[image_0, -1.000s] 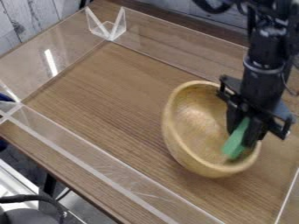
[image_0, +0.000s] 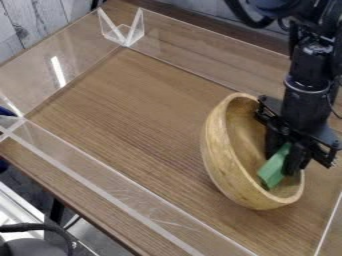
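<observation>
A wooden bowl (image_0: 230, 150) rests tilted on the right part of the table, its open side toward the right. A green object (image_0: 275, 167) is inside it, partly hidden by my black gripper (image_0: 291, 150), which reaches down into the bowl from the upper right. The gripper is shut on the green object, though its fingertips are partly hidden.
The wooden table (image_0: 114, 115) is clear at left and centre, with clear plastic panels along its edges. A dark cable or hose (image_0: 27, 228) lies at the lower left, off the table.
The gripper has come lower into the bowl since a second ago, and the green object sits slightly lower. The bowl has shifted a little and looks more steeply tilted.
</observation>
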